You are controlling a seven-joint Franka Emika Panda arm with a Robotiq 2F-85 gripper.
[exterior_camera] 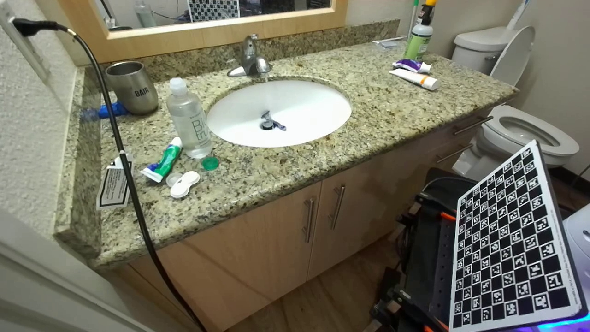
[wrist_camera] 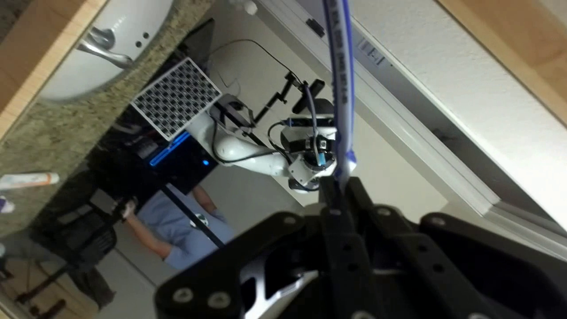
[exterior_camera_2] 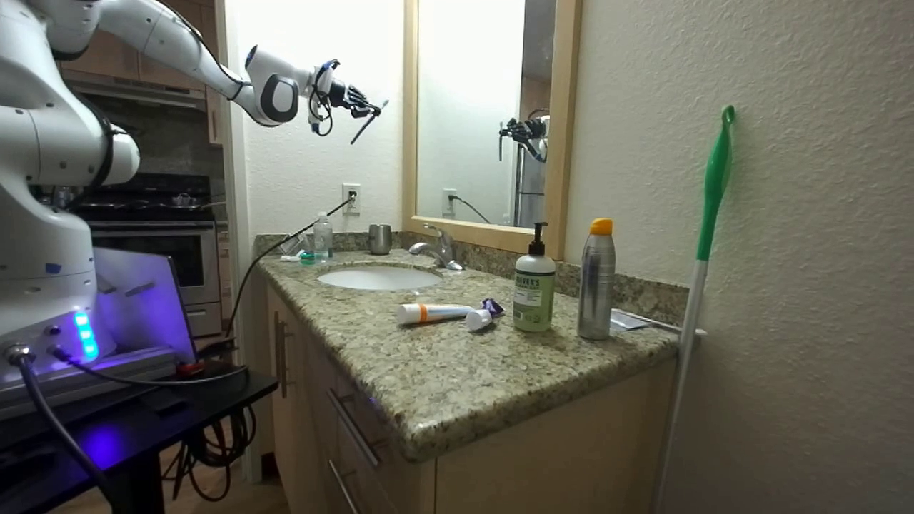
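High above the counter's far end, my gripper [exterior_camera_2: 375, 110] is shut on a slim stick-like object [exterior_camera_2: 363, 131] that slants down from its fingers. Close up in the wrist view, that thing is a narrow blue-and-clear handle [wrist_camera: 341, 79] with lettering along it, perhaps a toothbrush. Its lower end sits between the gripper's [wrist_camera: 341, 186] fingertips, and its upper end runs out of the picture. Against the back left corner of the counter stands a steel cup [exterior_camera: 132, 87]. The white sink [exterior_camera: 282, 113] has a chrome faucet [exterior_camera: 253, 58] at its back.
A clear bottle [exterior_camera: 189, 119], a green tube [exterior_camera: 163, 160] and a white lens case [exterior_camera: 185, 184] crowd the counter's left. A black cable [exterior_camera: 113, 121] hangs across that corner. A white tube [exterior_camera_2: 437, 313], soap dispenser [exterior_camera_2: 533, 293] and spray can [exterior_camera_2: 596, 287] occupy the other end.
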